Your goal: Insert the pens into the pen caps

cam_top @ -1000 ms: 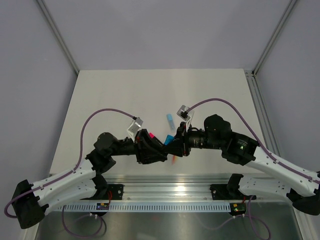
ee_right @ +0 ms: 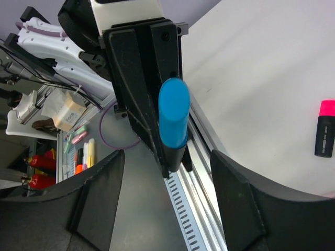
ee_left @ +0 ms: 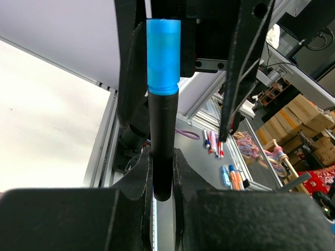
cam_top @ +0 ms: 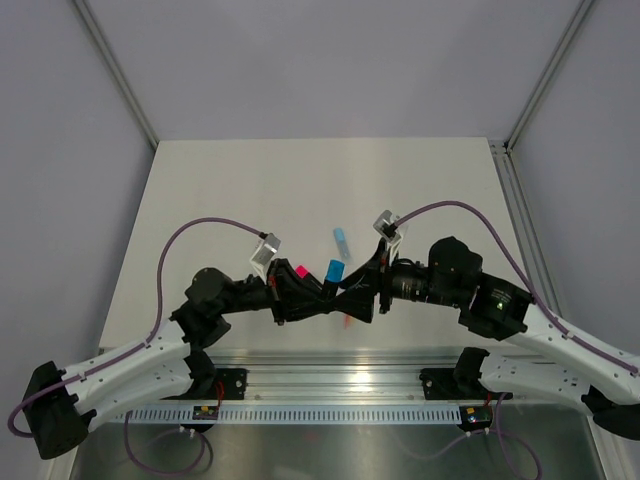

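My left gripper is shut on an upright marker (ee_left: 162, 125) with a black body and a blue top (ee_left: 163, 55), at the middle of the table in the top view. My right gripper stands open just to the right of it, its fingers apart with the blue-topped marker beyond them in the right wrist view. A black marker with a pink end (ee_right: 325, 128) lies on the table. In the top view a light blue piece (cam_top: 341, 243) lies behind the grippers.
The white table (cam_top: 220, 180) is clear at the back and sides. Metal rails (cam_top: 362, 365) run along its front edge.
My right gripper has moved to the right and slightly down in the top view, away from the blue top, which now shows more fully. The left gripper has shifted slightly left.
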